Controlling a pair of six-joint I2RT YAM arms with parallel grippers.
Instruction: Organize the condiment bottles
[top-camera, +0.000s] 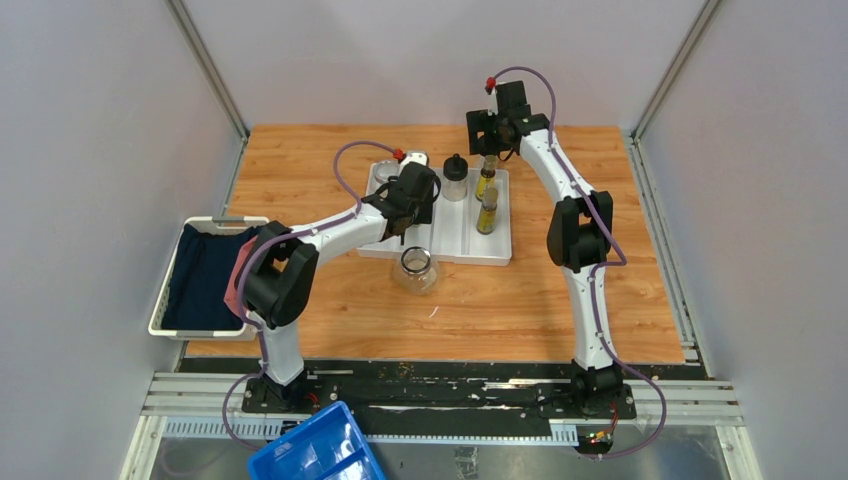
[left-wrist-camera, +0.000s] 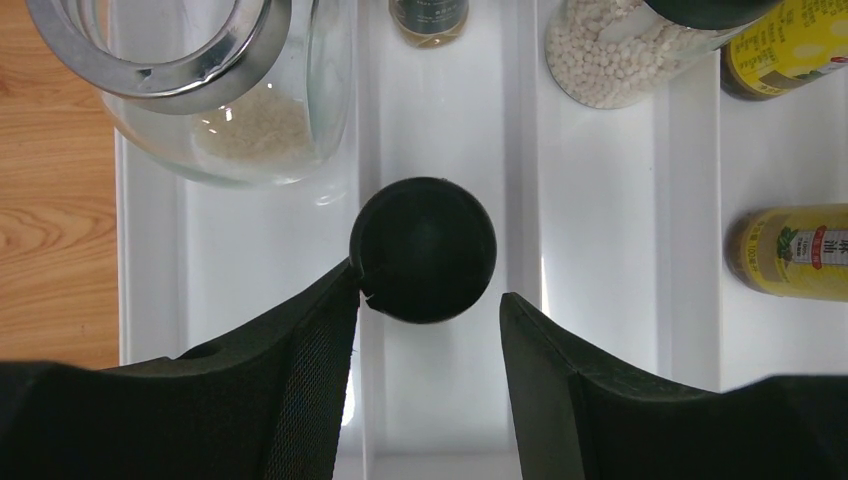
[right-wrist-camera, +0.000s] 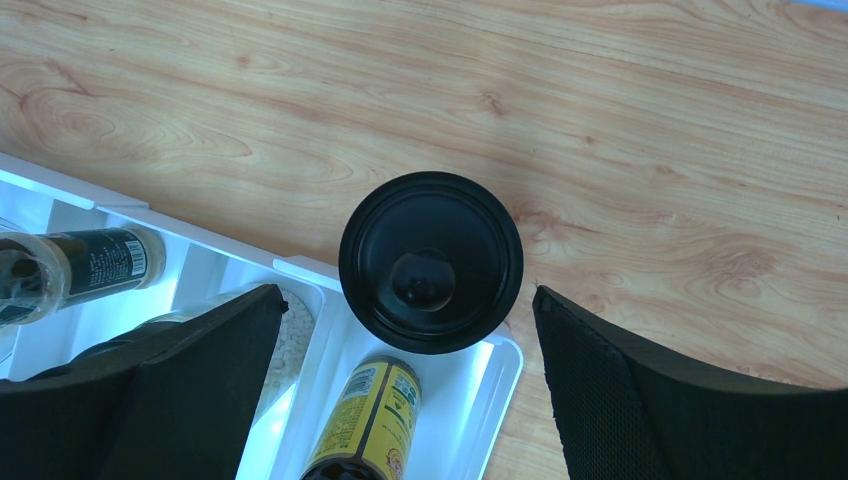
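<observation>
In the left wrist view my left gripper is part open at a dark round cap (left-wrist-camera: 423, 240) over the white tray (left-wrist-camera: 600, 200); one finger touches or nearly touches it. Around it are a glass jar (left-wrist-camera: 220, 130), a pellet jar (left-wrist-camera: 610, 55) and yellow-labelled bottles (left-wrist-camera: 800, 250). My right gripper stands open over the back right of the tray, around a black lid (right-wrist-camera: 430, 270) seen from above, with no visible contact.
An empty glass jar (top-camera: 416, 275) stands on the table in front of the tray. A cloth-lined basket (top-camera: 205, 280) is at the left. The front right table is clear.
</observation>
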